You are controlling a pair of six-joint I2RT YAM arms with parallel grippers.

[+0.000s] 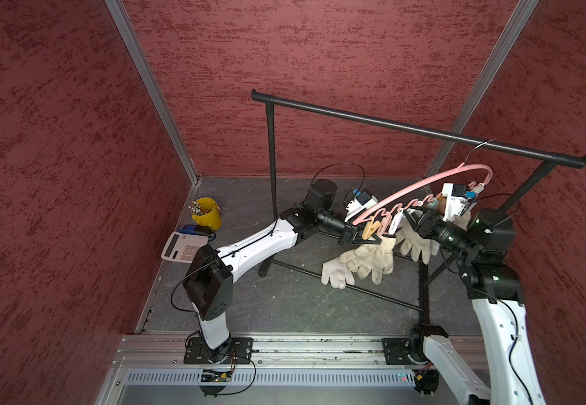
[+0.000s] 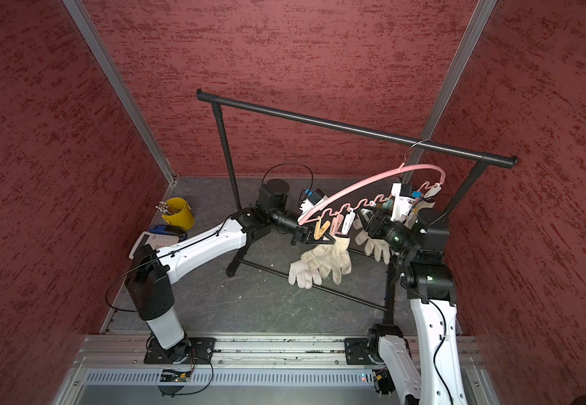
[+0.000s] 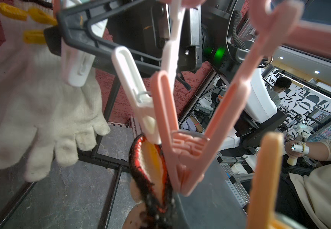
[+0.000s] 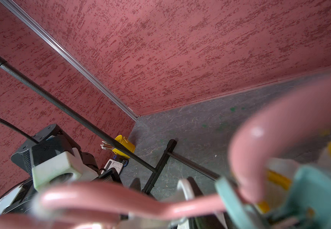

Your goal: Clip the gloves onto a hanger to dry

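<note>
My left gripper (image 1: pixel 375 239) is shut beside a cream glove's cuff (image 1: pixel 388 243). Whether cloth lies between its tips is hidden. In the left wrist view, the dark-hemmed cuff (image 3: pixel 150 171) gapes below a white clip (image 3: pixel 136 91) and beside a pink clip (image 3: pixel 188 152); I cannot tell whether the white clip grips the hem. My right gripper (image 1: pixel 412 217) is by the white clip (image 1: pixel 396 221), the gap between its fingers unclear. A black finger (image 3: pixel 100 49) crosses behind that clip. Another glove (image 3: pixel 54 110) hangs farther right under another white clip (image 3: pixel 77 64).
The pink hanger (image 1: pixel 414 184) tilts from the rack's top bar (image 1: pixel 387 123). A yellow clip (image 1: pixel 371 228) hangs near my left gripper. A white glove (image 1: pixel 336 272) is low by the rack's lower bar. A yellow cup (image 1: pixel 206 214) and calculator (image 1: pixel 184 247) stand far left.
</note>
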